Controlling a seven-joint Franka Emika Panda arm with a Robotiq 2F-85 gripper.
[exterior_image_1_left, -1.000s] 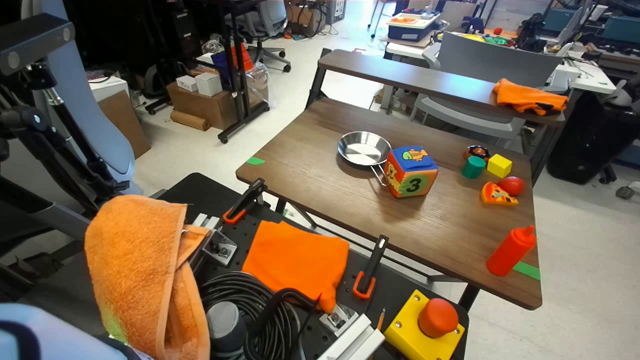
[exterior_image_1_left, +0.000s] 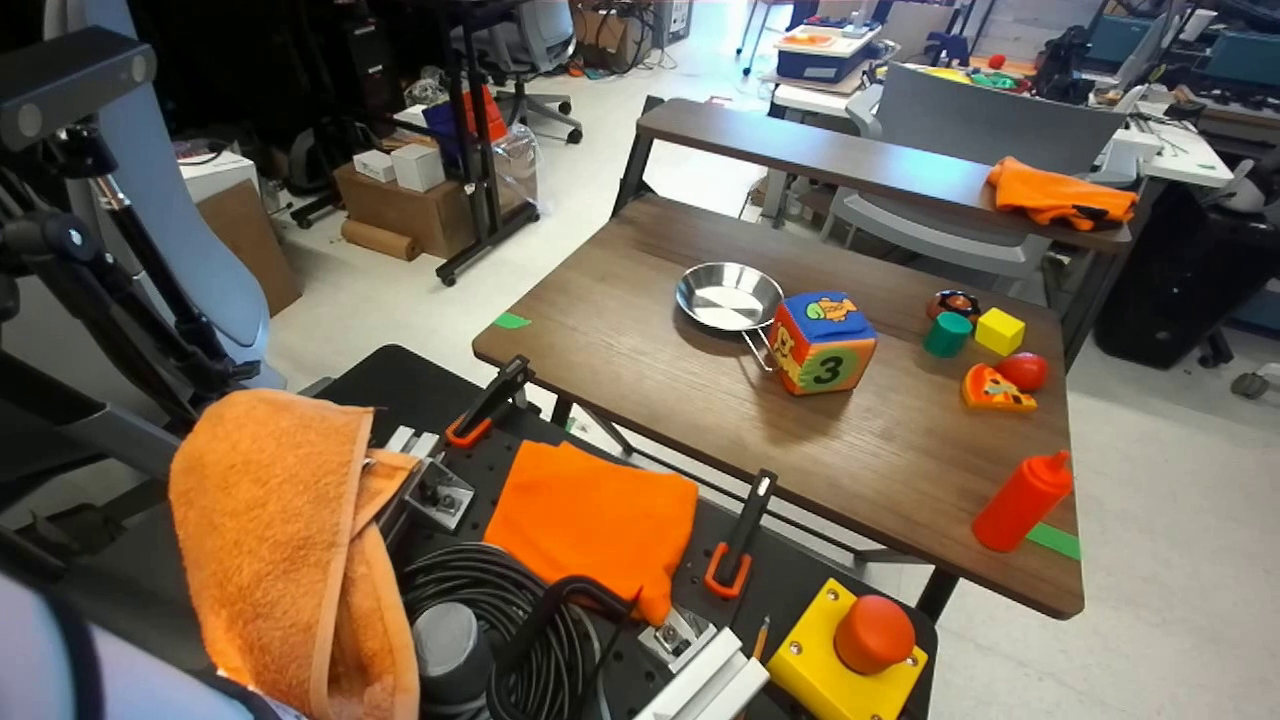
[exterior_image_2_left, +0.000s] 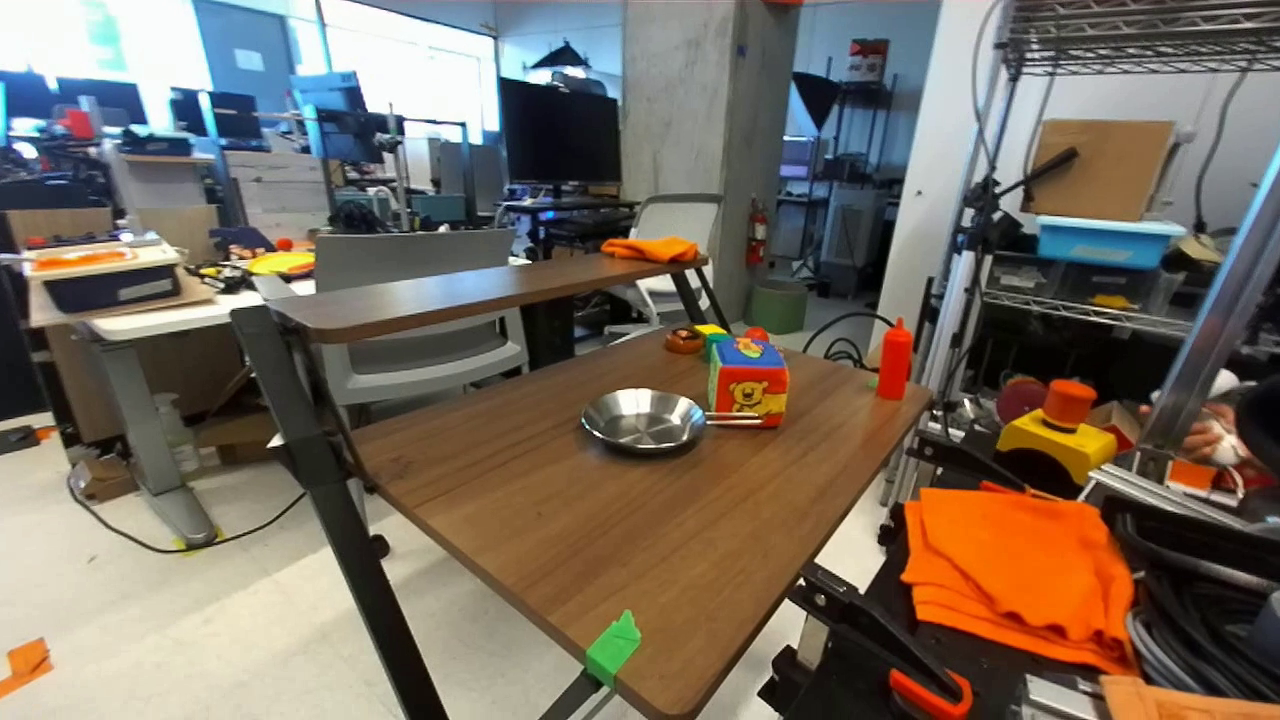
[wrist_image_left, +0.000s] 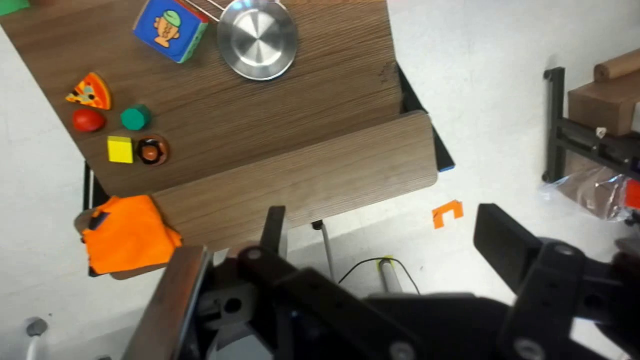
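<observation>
My gripper shows in the wrist view with its two black fingers wide apart; only floor and the shelf's edge appear between them. It is open, high above the table and beyond its raised shelf (wrist_image_left: 312, 171). On the table lies a steel pan (wrist_image_left: 258, 39), its handle reaching to a soft picture cube (wrist_image_left: 169, 27). Grouped at one end are a pizza slice (wrist_image_left: 91, 92), a red tomato-like ball (wrist_image_left: 87, 120), a green block (wrist_image_left: 135, 117), a yellow block (wrist_image_left: 120, 149) and a brown doughnut-like toy (wrist_image_left: 152, 150). Exterior view 1 has a red squeeze bottle (exterior_image_1_left: 1022, 502) upright by the near right corner.
An orange cloth (wrist_image_left: 129, 234) lies on the raised shelf. Clamps, coiled cable (exterior_image_1_left: 510, 624) and a yellow box with a red button (exterior_image_1_left: 854, 654) crowd the black mount in front. The table's left half (exterior_image_1_left: 600, 288) is mostly bare.
In exterior view 1, the pale arm part at the lower left has shifted slightly. The objects on the table have not moved.
</observation>
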